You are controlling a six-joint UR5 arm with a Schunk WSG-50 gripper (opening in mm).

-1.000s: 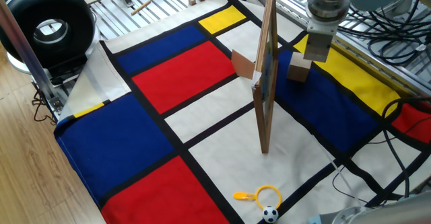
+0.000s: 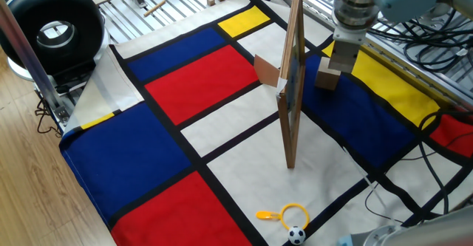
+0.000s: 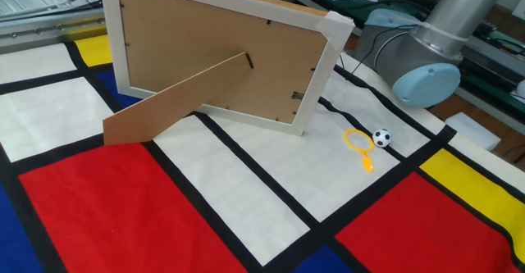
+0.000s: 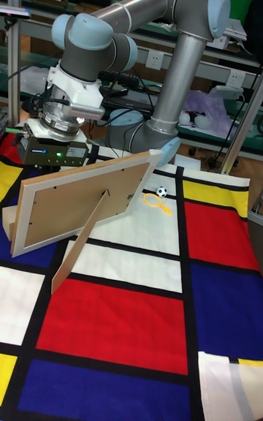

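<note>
Behind the picture frame [image 2: 293, 91], a light wooden block [image 2: 327, 76] rests on the blue part of the cloth. My gripper [image 2: 343, 57] points down right beside and partly over that block in exterior view 1; whether they touch I cannot tell. From exterior view 3, the gripper's dark body [image 4: 55, 153] hangs behind the upper left of the frame, its fingers hidden. Only a sliver of the block [image 4: 9, 222] shows past the frame's left edge there. The frame's backing [image 3: 221, 52] blocks both gripper and block in exterior view 2. How the fingers stand is not visible.
The frame leans upright on a brown stand [image 3: 176, 109]. A yellow magnifier-like ring [image 2: 295, 215] and small football [image 2: 296, 235] lie on the white cloth, near the arm's base. Cables [image 2: 436, 157] run along the right. The red and blue cloth in front of the frame is clear.
My gripper has shifted left in exterior view 1, coming closer to the block. Block, frame, ring and football have stayed put.
</note>
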